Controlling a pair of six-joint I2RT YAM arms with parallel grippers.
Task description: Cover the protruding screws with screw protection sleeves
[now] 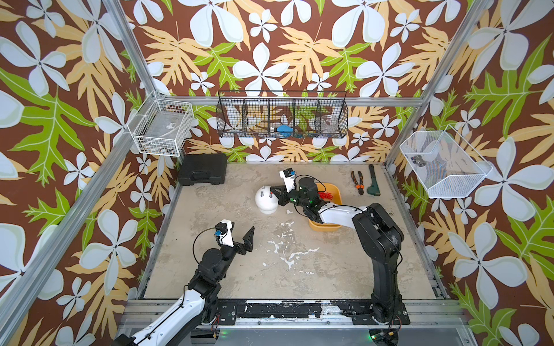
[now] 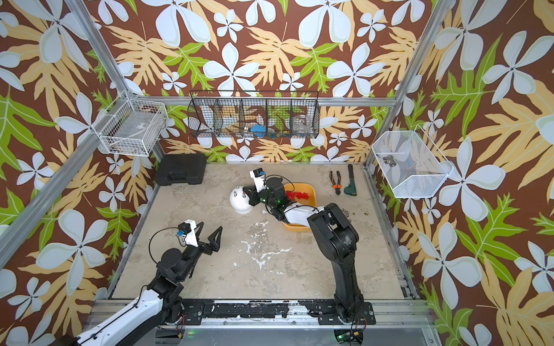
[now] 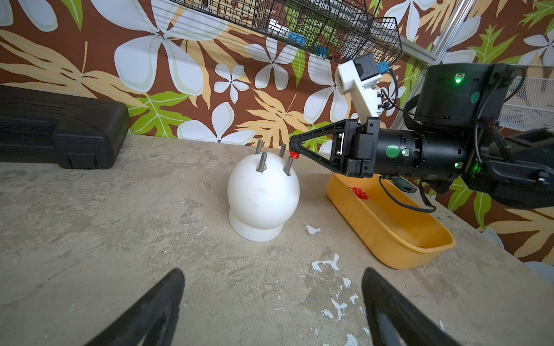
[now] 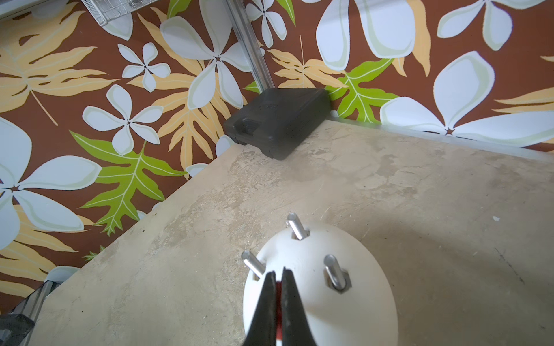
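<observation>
A white ball on a round base [image 3: 262, 199] stands on the table with several bare metal screws sticking up from its top, such as the front-left screw [image 3: 262, 162]. My right gripper is shut on a small red sleeve [image 3: 294, 154], which sits at the tip of the ball's right-hand screw [image 3: 288, 166]. In the right wrist view a strip of the red sleeve [image 4: 279, 314] shows between the fingers, and the screw under it is hidden. My left gripper is open and empty, low over the front-left of the table, well apart from the ball.
Below the right arm is a yellow-orange bin [image 3: 392, 230] holding more red sleeves [image 3: 359, 193]. A black case [image 1: 202, 169] lies at the back left; pliers [image 1: 358, 182] and a green-handled tool [image 1: 373, 180] at the back right. The table's front middle is clear.
</observation>
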